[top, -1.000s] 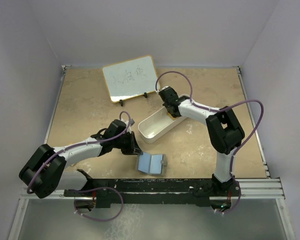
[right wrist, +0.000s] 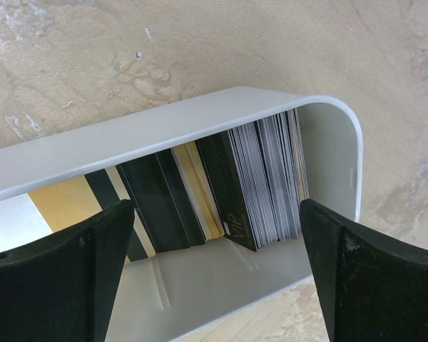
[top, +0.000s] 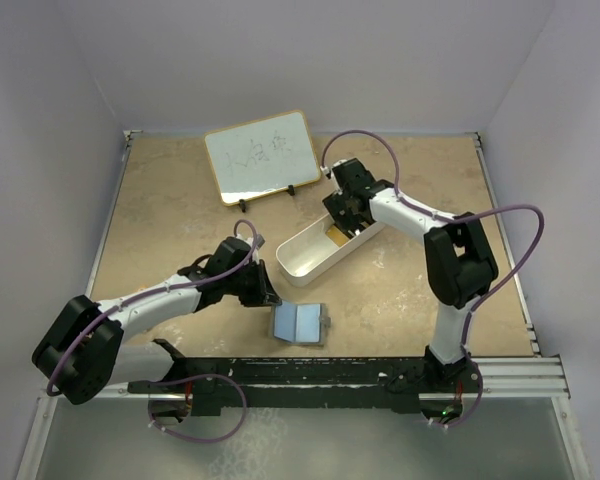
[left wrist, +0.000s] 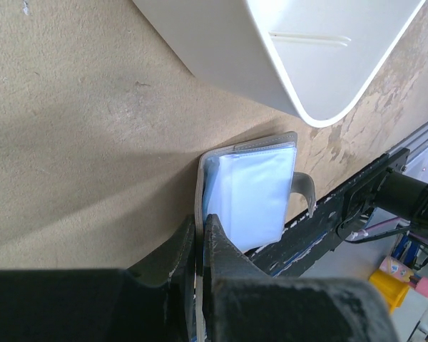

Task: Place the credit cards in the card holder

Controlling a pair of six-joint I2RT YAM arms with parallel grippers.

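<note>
The card holder (top: pixel 308 322) (left wrist: pixel 248 193) lies open at the front middle, clear pages showing pale blue. My left gripper (top: pixel 265 293) is shut on its left edge. A white box (top: pixel 302 253) (left wrist: pixel 314 57) (right wrist: pixel 103 142) sits behind it, with credit cards (right wrist: pixel 172 199) packed in rows, black, yellow, grey and white. My right gripper (top: pixel 346 208) is open over the cards at the box's back right end, with none held between its fingers.
A small whiteboard (top: pixel 261 150) on stands lies at the back left. The table (top: pixel 150 210) is otherwise clear on the left and to the right of the holder.
My right gripper has moved back and to the right along the box. My left gripper and the holder shifted slightly a second ago and are now still.
</note>
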